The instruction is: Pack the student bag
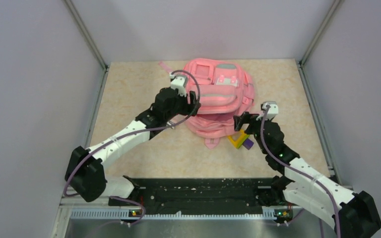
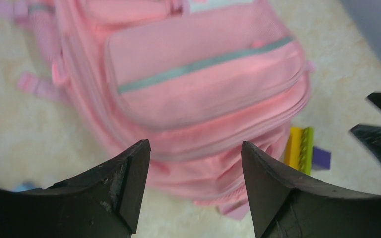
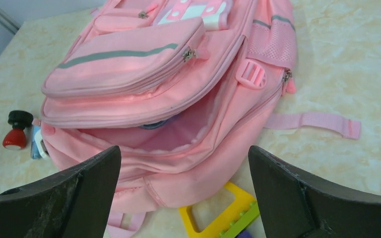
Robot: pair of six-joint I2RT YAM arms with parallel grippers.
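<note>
The pink student bag (image 1: 218, 101) lies on the table, its main pocket (image 3: 178, 131) gaping below the drooping front flap (image 3: 129, 57). Deep in that opening, a dark blue item (image 3: 154, 125) is partly visible in the right wrist view. My left gripper hovers over the bag's left side, open and empty. Over the bag's lower right edge hangs my right gripper, also open with nothing between its fingers. Against the bag's front right lie a yellow-and-green piece (image 3: 223, 218) and a purple block (image 1: 248, 144).
Left of the bag, a red-and-black stamp-like item (image 3: 16, 130) stands beside a small blue-and-white object (image 3: 37, 141). A loose strap (image 3: 317, 121) stretches out on the right. The table's front (image 1: 193, 161) is clear.
</note>
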